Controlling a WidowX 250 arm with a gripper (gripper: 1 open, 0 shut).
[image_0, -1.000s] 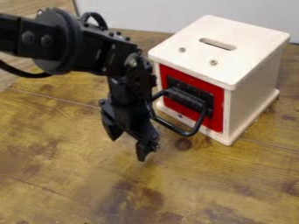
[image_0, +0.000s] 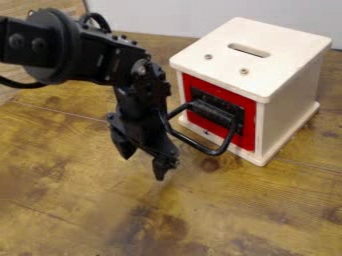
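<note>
My black gripper (image_0: 143, 158) hangs low over the wooden floor, pointing down, its two fingers apart with nothing seen between them. To its right stands a white wooden box (image_0: 286, 107) with a slot and two small knobs on top. Its front has a red panel (image_0: 245, 100) bearing a dark toaster-oven-like insert with a long black looped handle (image_0: 214, 150) that reaches out toward my gripper, close to its right side; whether they touch I cannot tell.
Bare wooden floor (image_0: 160, 220) lies open in front and to the left. A pale wall stands behind the box at the top right.
My arm and gripper have shifted very slightly up and to the left over the last second. The box looks unmoved.
</note>
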